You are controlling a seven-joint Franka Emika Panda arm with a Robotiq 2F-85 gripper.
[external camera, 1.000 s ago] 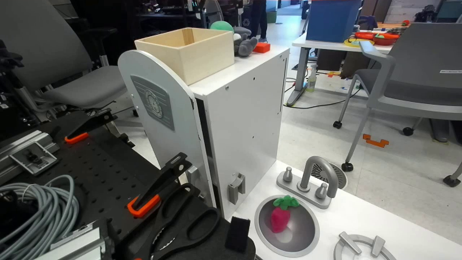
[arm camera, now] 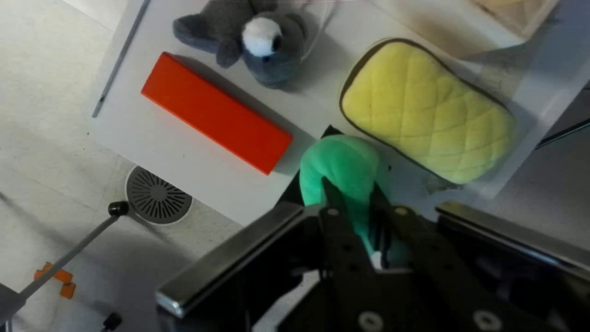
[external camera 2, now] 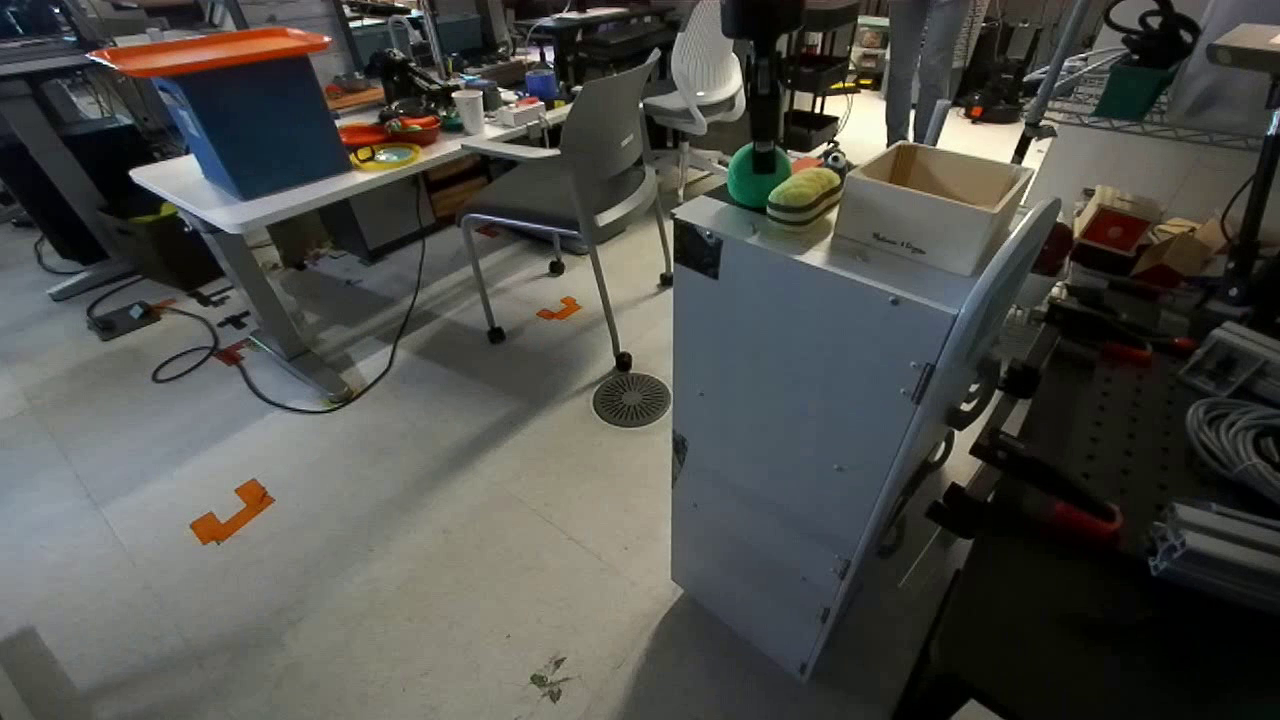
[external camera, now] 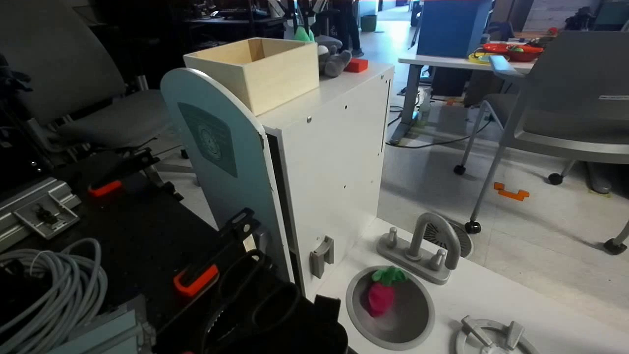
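Note:
A soft green rounded object (arm camera: 337,160) sits between the fingers of my gripper, which is shut on it. In the second exterior view, the dark gripper (external camera 2: 764,142) points straight down over the green object (external camera 2: 756,180), at the far end of the white cabinet top. From the first exterior view, only part of the green object (external camera: 303,35) shows behind the wooden box. Its underside is hidden, so I cannot tell whether it touches the cabinet.
Around it on the cabinet (arm camera: 210,182) lie a yellow quilted toy (arm camera: 426,110), a red block (arm camera: 215,113) and a grey plush animal (arm camera: 274,47). An open wooden box (external camera: 259,71) stands nearby. Below, a pink toy with green leaves (external camera: 381,297) rests in the sink (external camera: 359,312).
My gripper has come into sight above the green object and is now shut on it. The scene looks darker in the first exterior view; the pink toy has not moved.

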